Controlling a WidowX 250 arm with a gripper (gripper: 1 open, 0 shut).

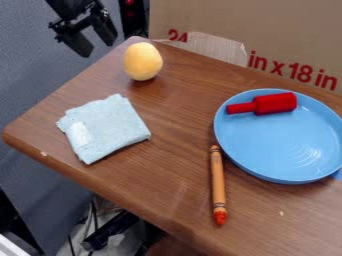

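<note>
The black gripper (95, 37) hangs at the top left beyond the table's edge, its fingers apart with nothing between them. A yellow egg-shaped object (143, 61) sits near the back left of the wooden table. A folded pale blue cloth (104, 128) lies at the left. A blue plate (281, 150) at the right holds a red cylindrical object with a narrow handle (274, 103). An orange crayon-like stick (218, 185) lies just left of and in front of the plate.
A cardboard box (247, 40) stands along the back. The middle of the wooden table (167, 170) is clear, and its left edge borders a grey floor area.
</note>
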